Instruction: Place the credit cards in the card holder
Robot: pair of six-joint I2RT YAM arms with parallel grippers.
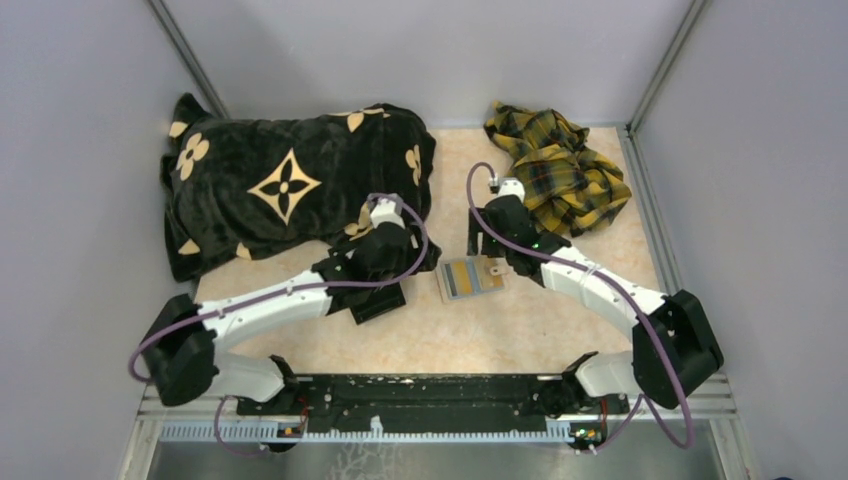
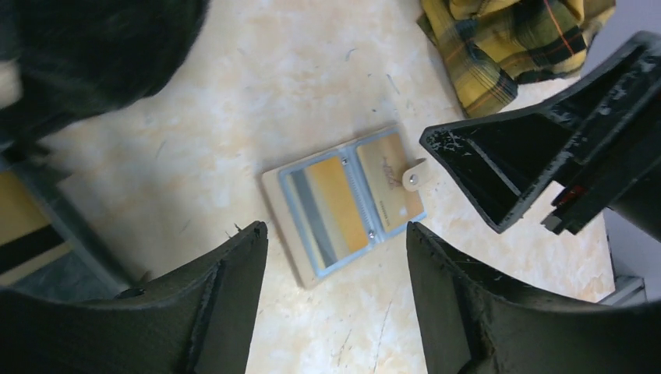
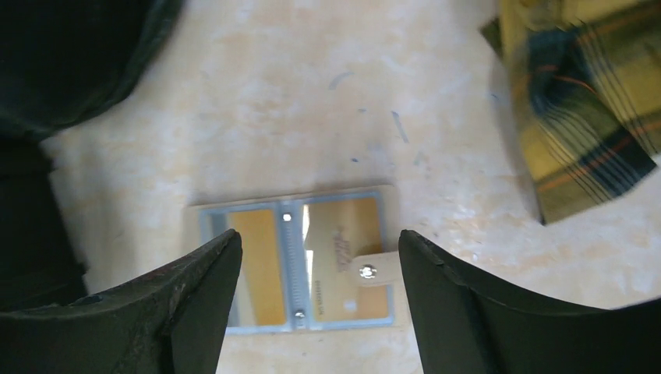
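Note:
An unfolded card holder (image 1: 472,278) lies flat on the table, pale with blue inner trim and a snap tab (image 2: 415,175) at its right end. Yellowish cards or panels show in both halves, a grey strip (image 2: 305,218) along the left one; I cannot tell how many cards are inside. No loose card shows on the table. Left of the holder, raised off the table, my left gripper (image 1: 432,254) stands open and empty. My right gripper (image 1: 474,232), also open and empty, hovers just behind the holder in the top view; its fingers (image 3: 204,292) stay clear of it.
A black box or tray (image 1: 378,303) sits left of the holder, partly under the left arm. Behind lie a dark patterned pillow (image 1: 290,180) and a crumpled plaid cloth (image 1: 570,175). Bare tabletop (image 1: 480,340) stretches in front of the holder.

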